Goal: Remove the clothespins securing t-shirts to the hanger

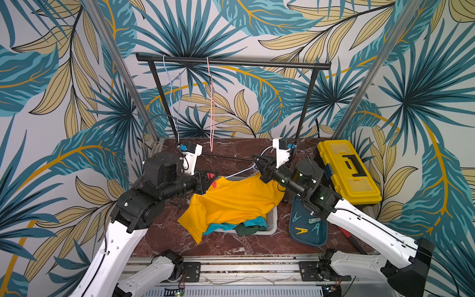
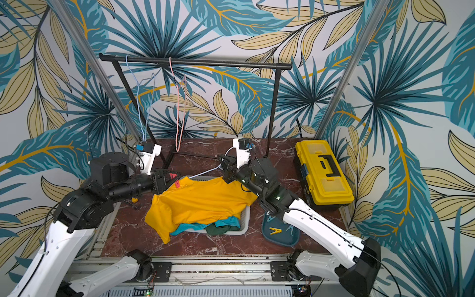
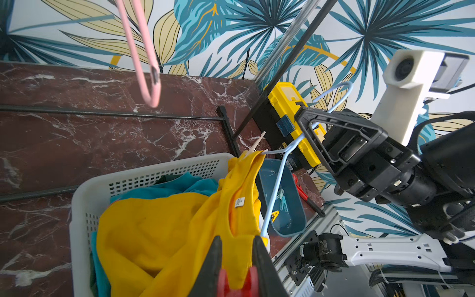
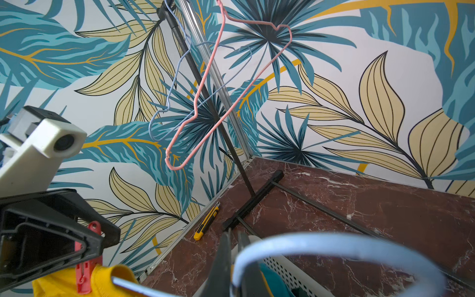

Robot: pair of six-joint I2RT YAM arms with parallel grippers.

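A yellow t-shirt [image 1: 237, 200] hangs from a light-blue hanger [image 3: 277, 188] over the basket of clothes. My left gripper [image 1: 210, 182] is shut on a red clothespin at the shirt's left end; the pin is blurred at the bottom of the left wrist view. My right gripper [image 2: 222, 163] is shut on the hanger's wire near its hook, which loops close in front of the right wrist camera. A pale clothespin [image 3: 256, 141] sits at the shirt's other shoulder.
A white basket [image 3: 89, 198] lies underneath. A blue tray [image 1: 306, 232] with several clothespins and a yellow toolbox [image 1: 346, 173] stand at the right. A rack [image 1: 247, 64] behind carries pink and blue empty hangers.
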